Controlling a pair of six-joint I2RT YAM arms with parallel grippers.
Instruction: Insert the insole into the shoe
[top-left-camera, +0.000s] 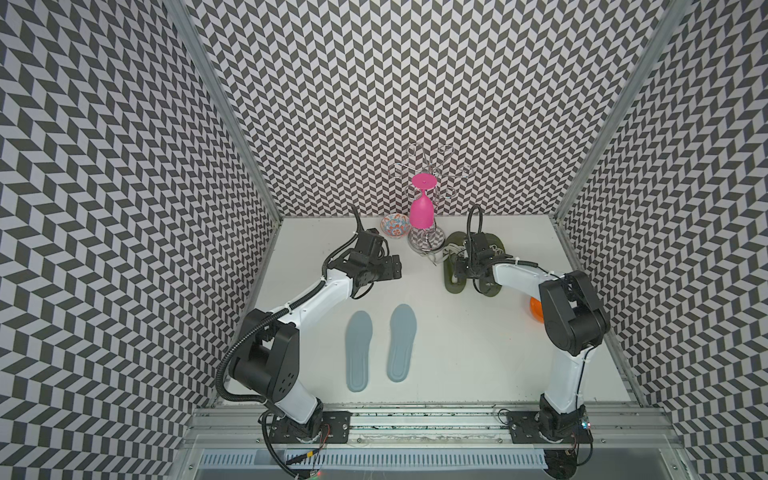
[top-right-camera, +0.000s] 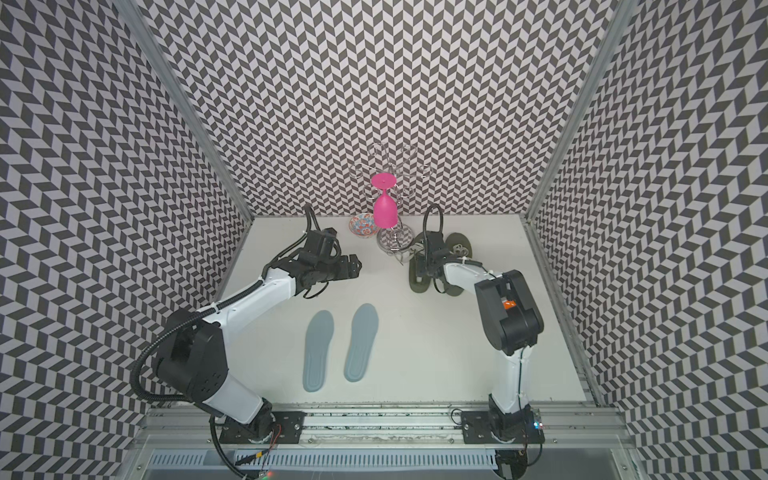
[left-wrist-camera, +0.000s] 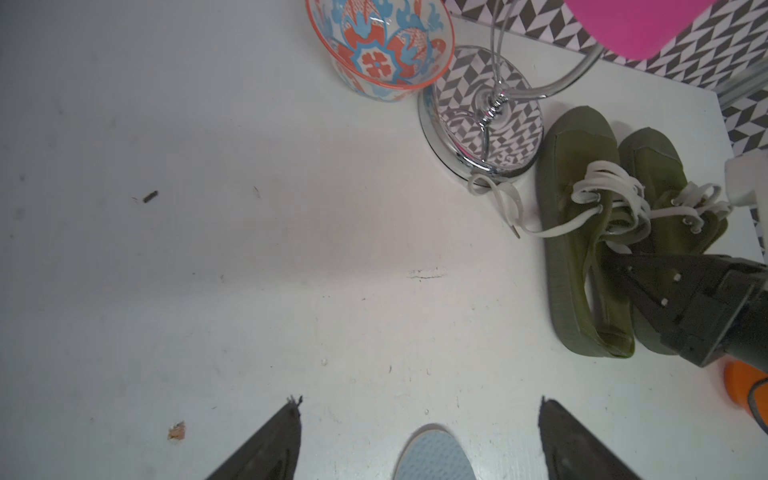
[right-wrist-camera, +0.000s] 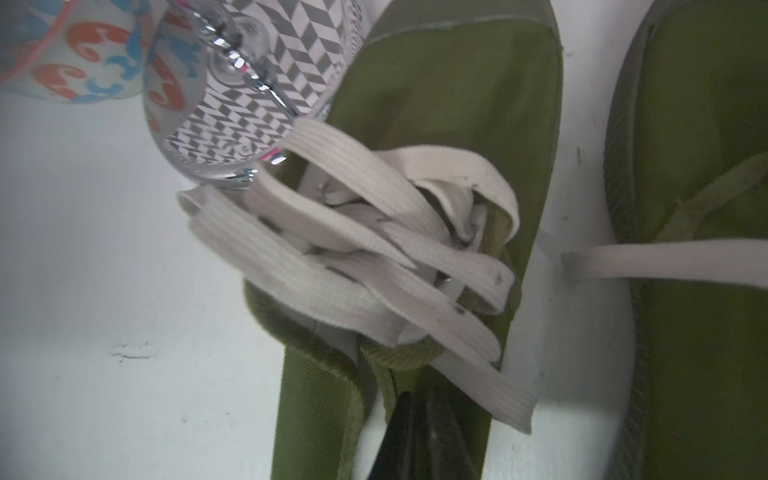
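Note:
Two grey-blue insoles, the left one (top-left-camera: 359, 352) and the right one (top-left-camera: 402, 344), lie side by side on the table. A pair of olive shoes stands at the back right: the left shoe (left-wrist-camera: 580, 232) with loose white laces (right-wrist-camera: 384, 248), the right shoe (right-wrist-camera: 696, 336) close beside it. My right gripper is shut at the left shoe's opening, just behind the laces, with nothing visible between its fingers. My left gripper hangs over the table left of the shoes, its fingers (left-wrist-camera: 276, 436) wide apart and empty; an insole tip shows between and below them.
Behind, a patterned bowl (left-wrist-camera: 380, 48) and a chrome stand (left-wrist-camera: 480, 112) with a pink goblet (top-left-camera: 421, 208) crowd the shoe's left side. An orange object (top-left-camera: 537, 309) sits near my right arm. The table (top-left-camera: 472, 352) right of the insoles is clear.

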